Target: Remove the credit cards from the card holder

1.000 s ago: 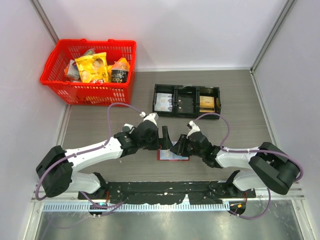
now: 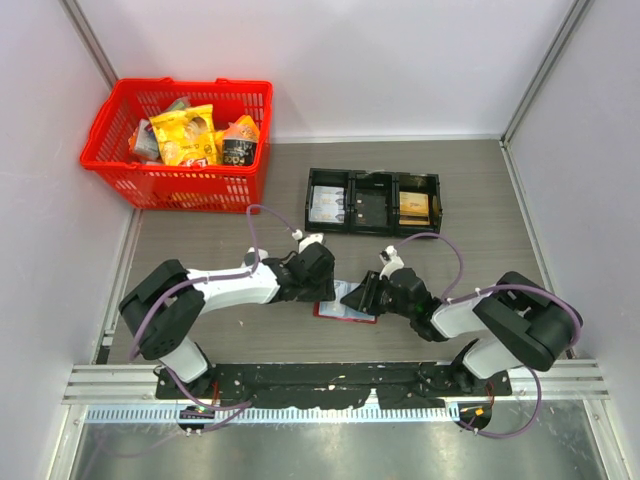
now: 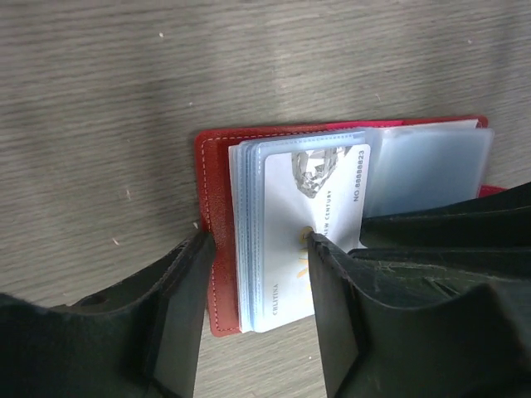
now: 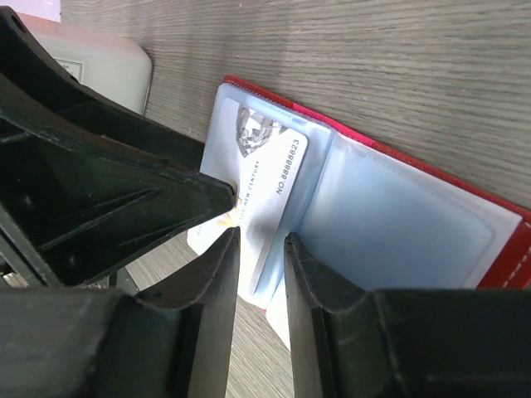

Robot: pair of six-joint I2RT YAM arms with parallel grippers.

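Note:
The red card holder (image 3: 218, 290) lies open on the table, with a stack of cards (image 3: 290, 211) in clear sleeves, a white card with a silver patch on top. My left gripper is low over it, fingers part open, one at the holder's left edge, the other on the top card. My right gripper is at the cards too, fingertips slightly apart, one on the white card, one by the seam beside the empty-looking clear sleeve (image 4: 398, 215). No card is clearly held.
A black three-compartment tray (image 2: 372, 175) sits behind the arms, and a red basket (image 2: 180, 176) of snack bags at back left. Walls bound the table; bare table shows at right and in front.
My left arm has moved right, its gripper coming down onto the card holder. My right gripper has shifted slightly, staying at the holder.

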